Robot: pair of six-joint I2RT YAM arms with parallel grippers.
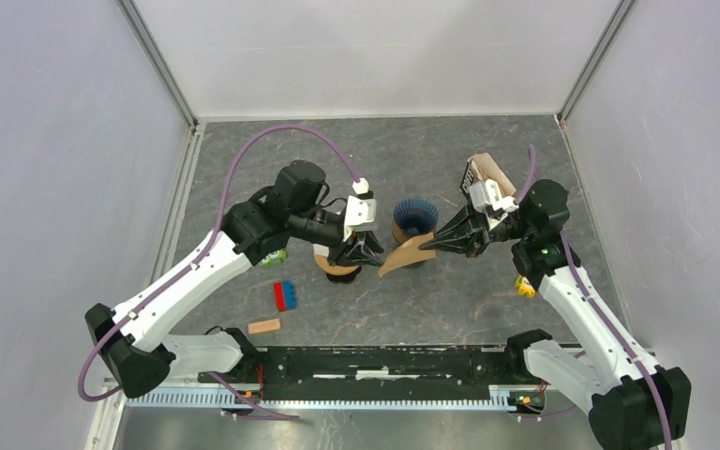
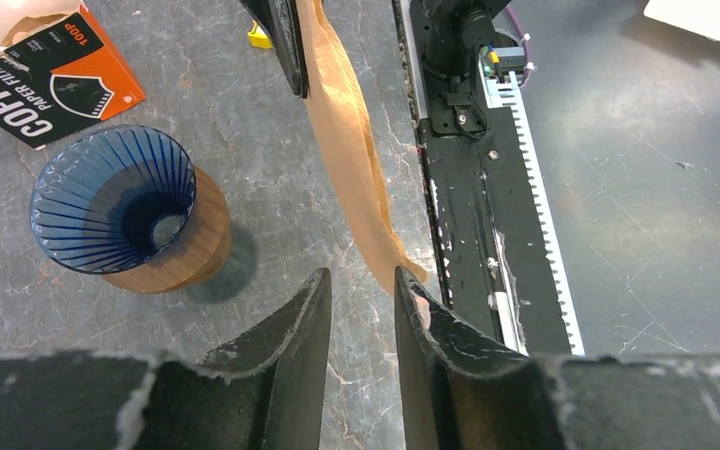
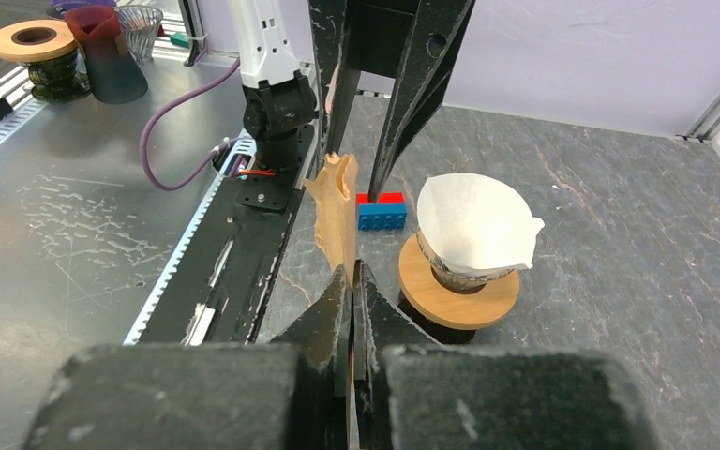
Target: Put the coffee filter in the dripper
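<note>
A brown paper coffee filter [image 1: 405, 255] is pinched at one end by my right gripper, which is shut on it. Its free end points toward my left gripper, whose fingers stand apart. In the right wrist view, that end is close to one left fingertip [image 3: 333, 141]; whether they touch I cannot tell. The blue ribbed dripper [image 2: 112, 202] rests upright on a wooden collar [image 2: 204, 239], empty inside. Seen from above, the dripper [image 1: 415, 214] lies just behind the filter.
A second wooden-collared dripper holding a white filter [image 3: 478, 220] stands under the left arm. The coffee filter box [image 2: 61, 80] is open, behind the right gripper. A red-blue brick [image 1: 284, 295], wooden block [image 1: 264, 326] and yellow toy [image 1: 525, 287] lie around.
</note>
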